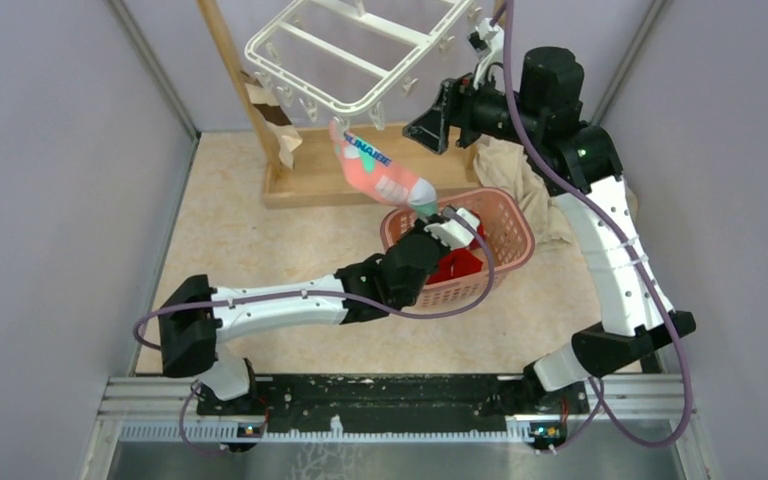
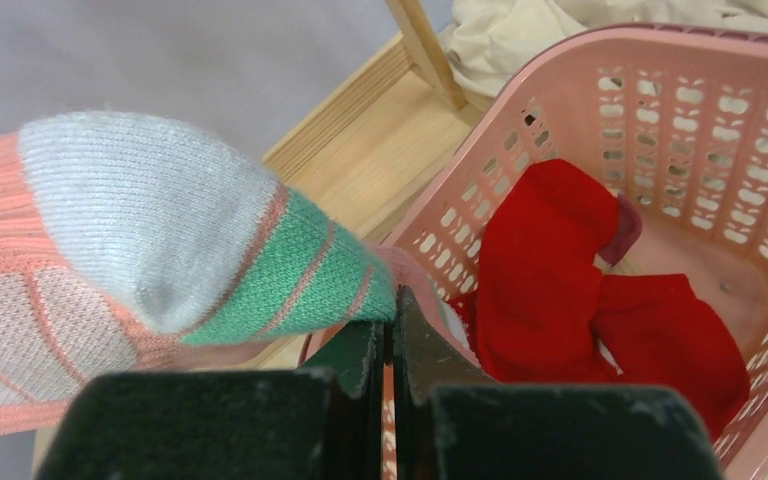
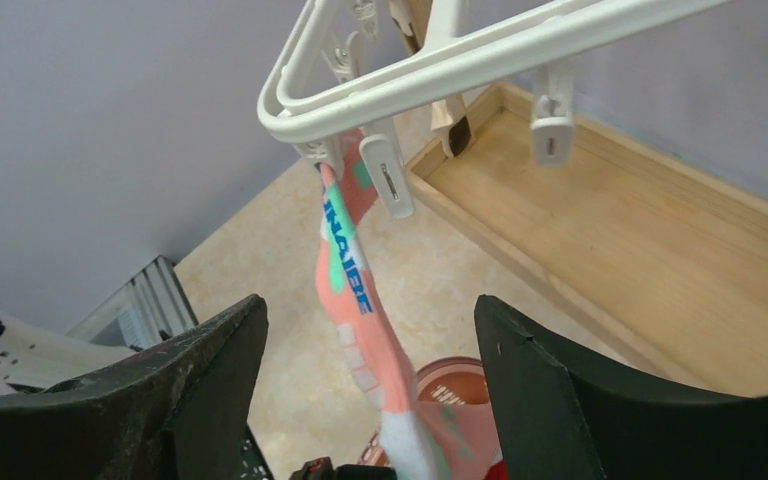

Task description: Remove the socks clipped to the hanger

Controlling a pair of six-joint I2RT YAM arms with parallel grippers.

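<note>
A pink sock [image 1: 382, 172] with a white heel and green cuff slants down from a clip at the front corner of the white hanger [image 1: 330, 102]. Its green end [image 2: 305, 265] is pinched between the fingertips of my left gripper, which is shut on that thin cloth above the basket. In the right wrist view the sock [image 3: 360, 310] still hangs from a corner clip [image 3: 323, 153] and runs taut downward. My right gripper is open, with the sock beyond its spread fingers [image 3: 215, 370] rather than clamped; in the top view it stands right of the hanger's front corner.
Below the left gripper is a pink basket [image 1: 520, 225] with red socks [image 2: 550, 270] inside. Most other clips [image 3: 553, 140] on the hanger are empty, but one at its left side holds a beige and dark brown sock. A wooden frame base [image 1: 305, 185] stands behind, with beige cloth [image 1: 500, 165] at its right. The table's left part is clear.
</note>
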